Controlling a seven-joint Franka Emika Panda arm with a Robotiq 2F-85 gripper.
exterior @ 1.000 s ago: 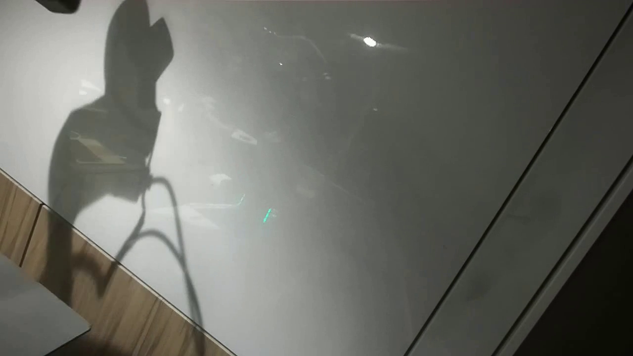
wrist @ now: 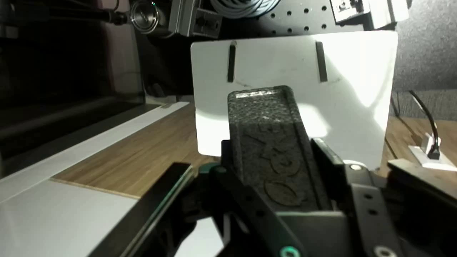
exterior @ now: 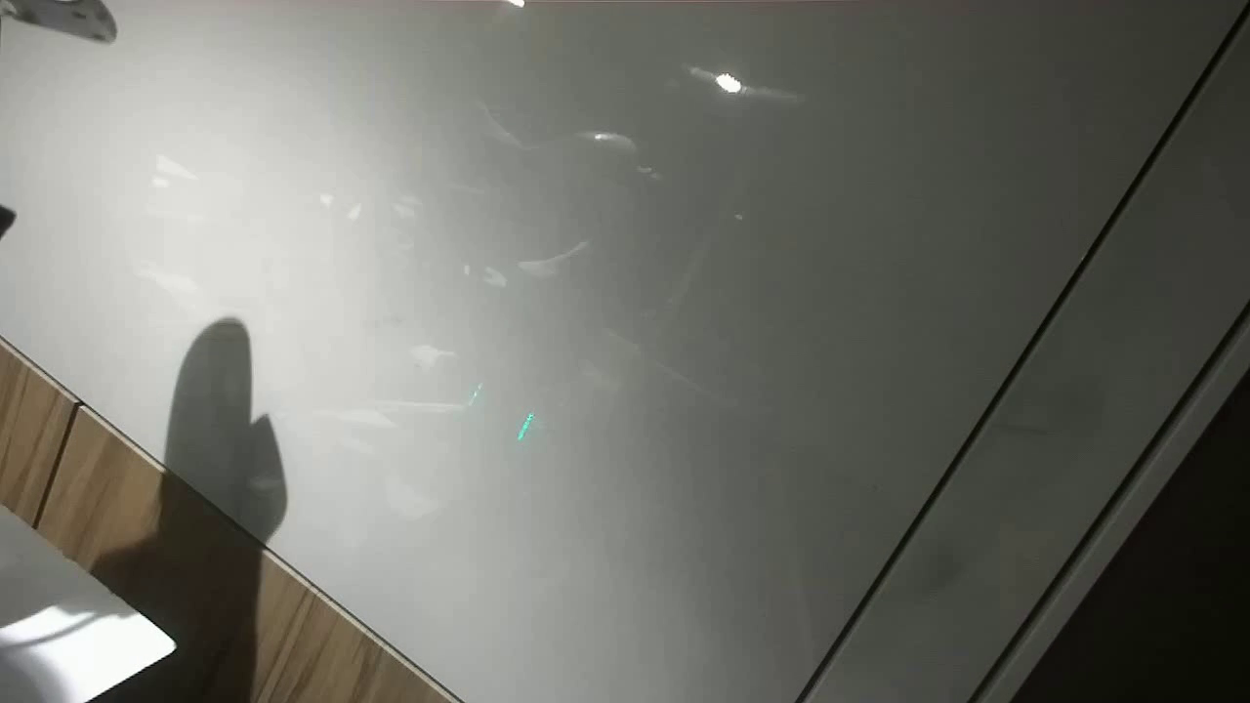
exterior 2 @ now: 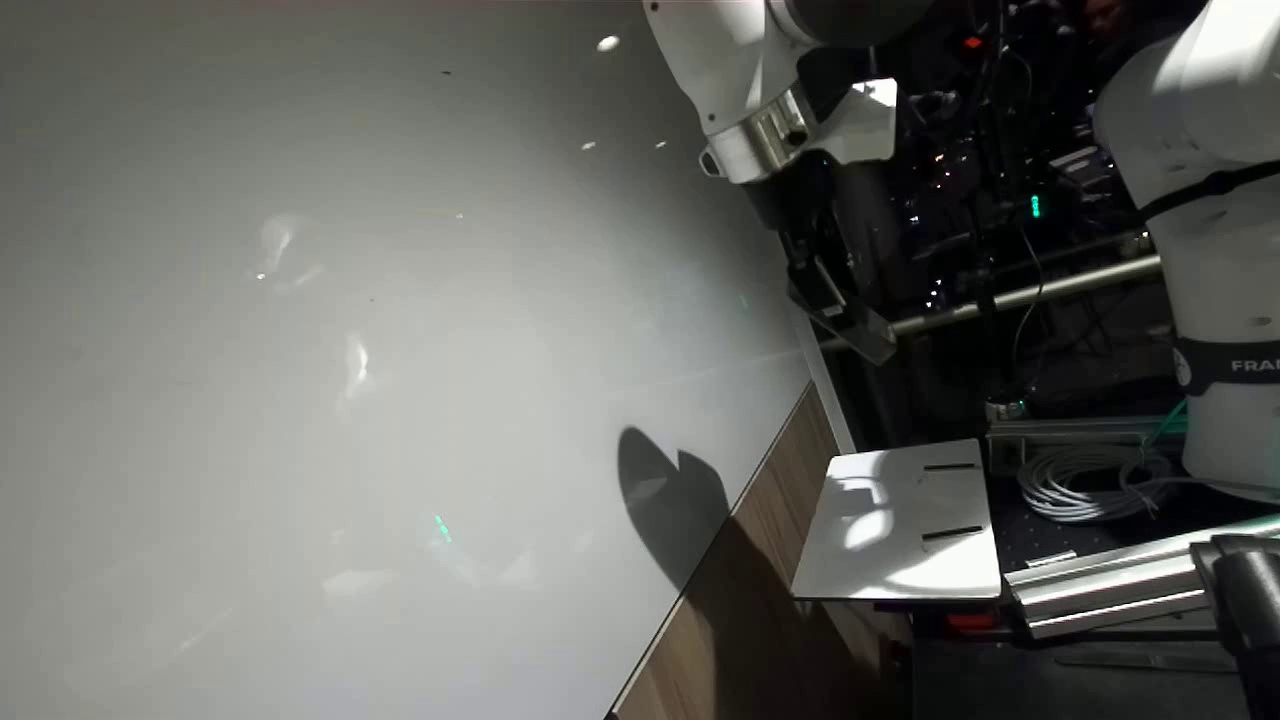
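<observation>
A dark grey, speckled bar-shaped block (wrist: 267, 128) with raised markings fills the middle of the wrist view. My gripper is shut on it, one finger along each long side, and the far end sticks out past the fingertips. In exterior view 2 the same dark block (exterior 2: 866, 336) hangs tilted below the gripper, in the air near the table's edge. The white plate (exterior 2: 894, 462) with two dark slots lies below it. In exterior view 1 the block cannot be made out; only a grey arm part (exterior: 70, 18) shows in the top left corner.
The glossy white table (exterior: 656, 492) is bare apart from reflections and a shadow. A wood strip (exterior: 340, 633) borders it. Beyond the plate are coiled cable (exterior 2: 1086, 480) and metal rails (exterior 2: 1116, 582). A plug with a black cable (wrist: 433, 150) sits at the right.
In exterior view 1 the arm's shadow has moved from the upper left of the table down to the wood strip. The dark part at the top left is gone, and a grey arm part shows there.
</observation>
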